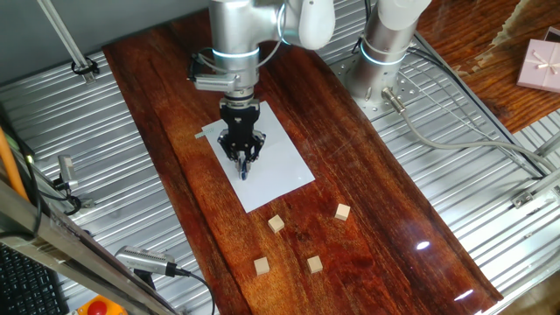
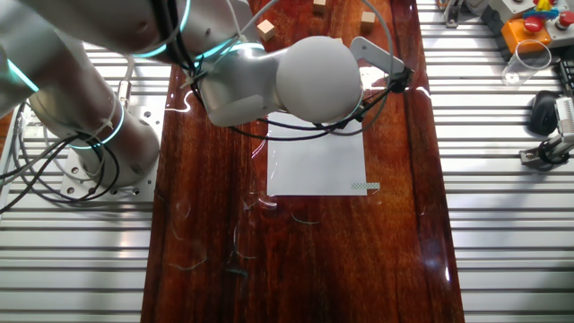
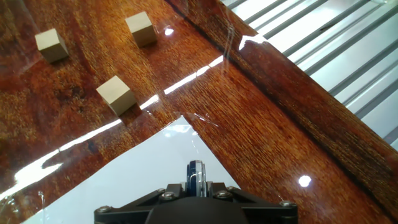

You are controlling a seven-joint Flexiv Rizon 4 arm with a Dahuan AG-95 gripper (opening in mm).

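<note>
Over the white sheet of paper (image 1: 276,162) hangs my gripper (image 1: 242,159), pointing down. In the wrist view a short, glossy dark-blue and silver pen-like object (image 3: 196,177) stands between the fingertips, and the gripper looks shut on it. Its lower end (image 1: 243,173) appears close above or touching the paper; I cannot tell which. No mark shows on the visible paper. In exterior view 2 the arm hides the gripper and part of the sheet (image 2: 314,166).
Several small wooden cubes (image 1: 340,212) lie on the dark wooden board (image 1: 376,254) beyond one end of the paper. A small patterned strip (image 2: 365,186) sits at the paper's corner. Slatted metal table (image 1: 105,131) borders the board. A pink box (image 1: 541,66) is off to the side.
</note>
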